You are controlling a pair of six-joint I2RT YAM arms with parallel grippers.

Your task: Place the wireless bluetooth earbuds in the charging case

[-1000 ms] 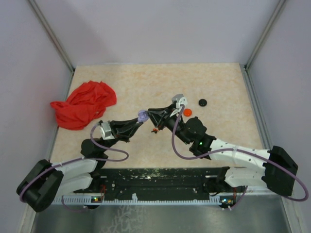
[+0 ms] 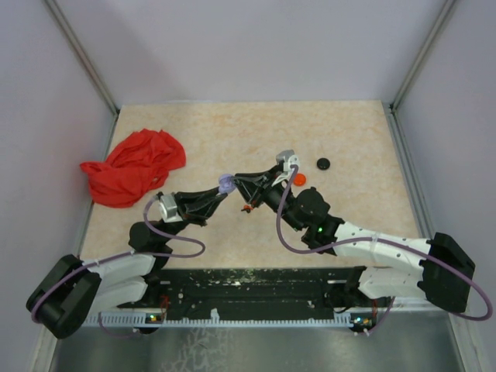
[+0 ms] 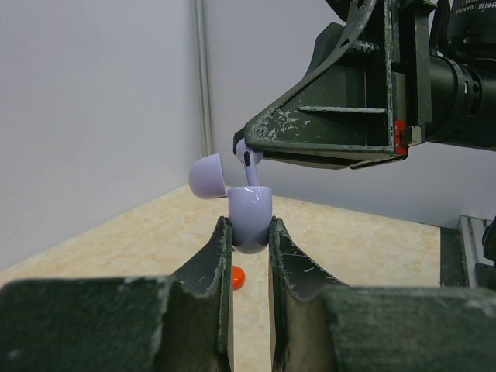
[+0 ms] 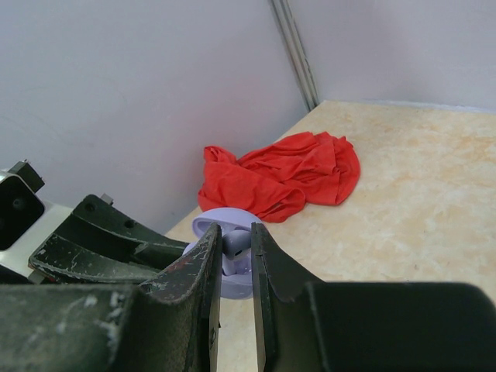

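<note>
Near the table's middle, my left gripper [image 2: 219, 194] is shut on the lavender charging case [image 3: 249, 213], held upright with its lid [image 3: 206, 177] open. My right gripper [image 2: 239, 180] is shut on a lavender earbud just above the case; the earbud's stem points down to the case's opening in the left wrist view. Whether the stem's tip is inside a slot I cannot tell.
A crumpled red cloth [image 2: 132, 167] lies at the left. An orange disc [image 2: 299, 179], a black disc [image 2: 323, 163] and a small orange object [image 2: 246, 208] lie on the table [image 2: 256, 128]. The back is mostly clear.
Both grippers and the case have shifted very slightly in the top view; otherwise they stand much as before.
</note>
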